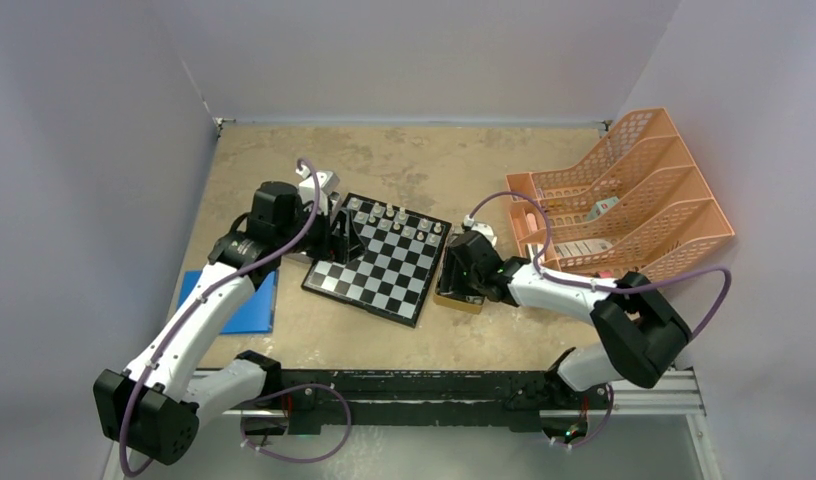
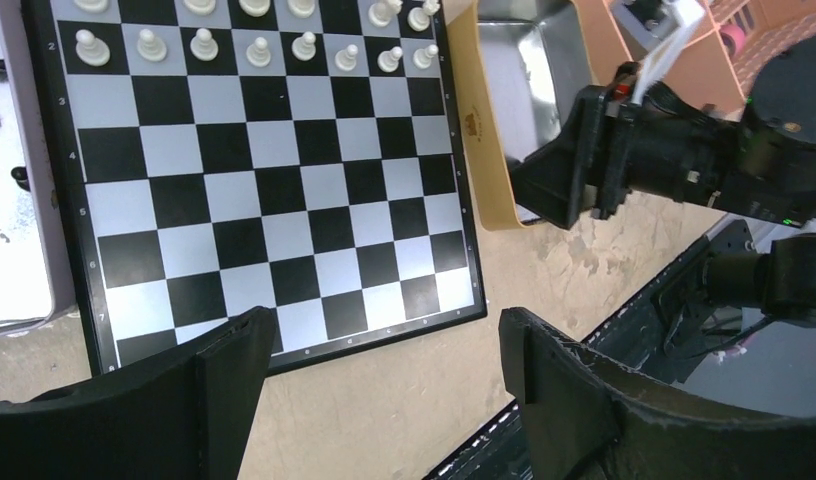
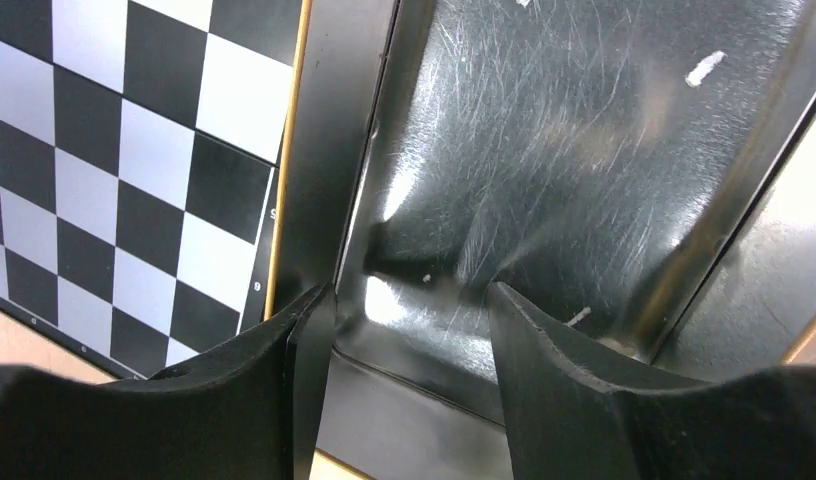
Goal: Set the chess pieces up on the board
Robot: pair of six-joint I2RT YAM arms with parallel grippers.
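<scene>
White chess pieces (image 2: 204,45) stand in two rows along the far side of the chessboard (image 1: 377,262); the rest of its squares are bare. Above the board's left part hangs my left gripper, open, with nothing between its fingers. My right gripper is over the box (image 3: 544,150) at the board's right edge, its fingers apart and empty. That box's dark, scratched inside shows no pieces in the right wrist view. A few black pieces (image 2: 20,178) lie in the light tray (image 2: 14,260) left of the board, mostly cut off by the frame.
An orange compartment rack (image 1: 624,200) fills the right side of the table. On the left lies a blue folder (image 1: 249,303), partly under the left arm. The table surface (image 1: 424,160) behind the board is clear.
</scene>
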